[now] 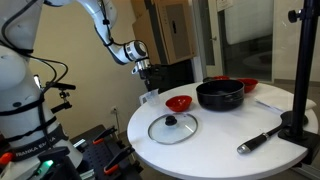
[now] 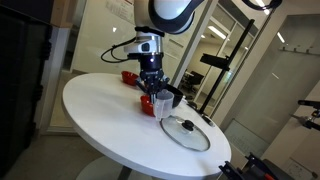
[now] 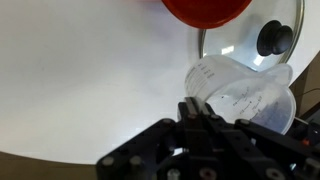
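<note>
A translucent white plastic container (image 3: 245,88) shows at the fingertips in the wrist view, its near wall between them. My gripper is shut on that thin wall. In exterior view 1 the container (image 1: 151,98) is a small pale shape below the gripper, at the table's far left edge. Exterior view 2 shows the container (image 2: 164,104) tilted under the gripper, in front of a red bowl (image 2: 147,104). Whether its base touches the table is hard to tell.
A glass lid (image 1: 173,128) with a black knob lies near the container. The red bowl (image 1: 179,103) and a black pot (image 1: 220,96) stand behind. A black-handled utensil (image 1: 258,140) lies to the right. Much of the white table (image 1: 215,150) is clear.
</note>
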